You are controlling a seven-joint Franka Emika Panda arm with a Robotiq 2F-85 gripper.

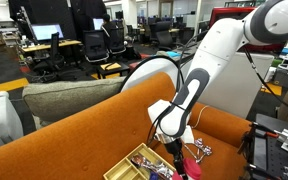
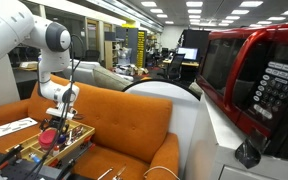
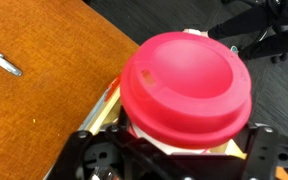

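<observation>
A round container with a pinkish-red top (image 3: 189, 85) and a white part below fills the middle of the wrist view. The black fingers (image 3: 96, 150) of my gripper stand on either side of it, and it appears to be gripped between them. In exterior view 1 the gripper (image 1: 183, 162) points down at the right of a wooden tray, with the pink container (image 1: 193, 166) partly hidden by the fingers. The red shape (image 2: 49, 137) also shows at the gripper in exterior view 2. The fingertips' contact is not clear.
A wooden tray (image 1: 117, 172) holding several small tools and parts lies on the orange couch (image 1: 74, 130), left of the gripper. Loose metal pieces (image 1: 201, 148) lie to its right. Bare couch stretches left of the tray.
</observation>
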